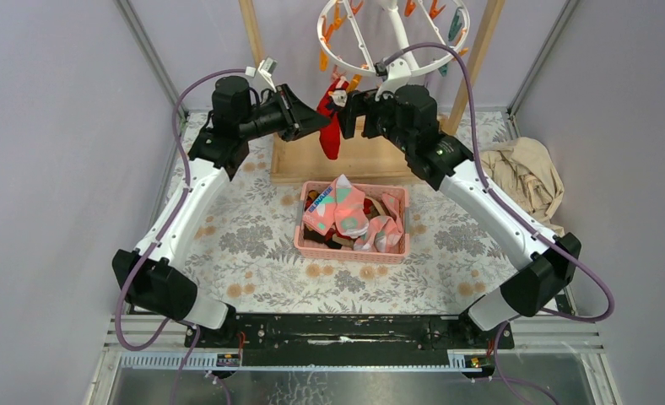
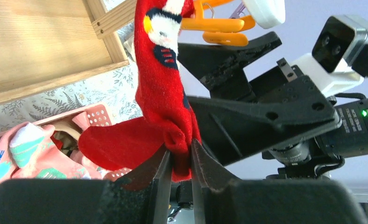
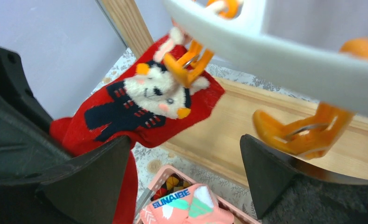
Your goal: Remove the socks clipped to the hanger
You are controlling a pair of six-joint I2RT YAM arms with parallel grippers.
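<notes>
A red sock (image 1: 329,135) with a white animal face hangs at orange clips (image 3: 187,70) on the white hanger ring (image 3: 289,65). My left gripper (image 1: 319,118) is shut on the sock's lower part, seen bunched between the fingertips in the left wrist view. My right gripper (image 1: 354,114) is at the hanger's front, open, its dark fingers either side of the sock's upper area and clip in the right wrist view. Another orange clip (image 3: 299,135) hangs to the right.
A pink basket (image 1: 350,260) of socks sits below on the patterned mat. A wooden board (image 1: 295,169) lies behind it, with posts rising to the hanger. A beige cloth (image 1: 519,177) is heaped at the right.
</notes>
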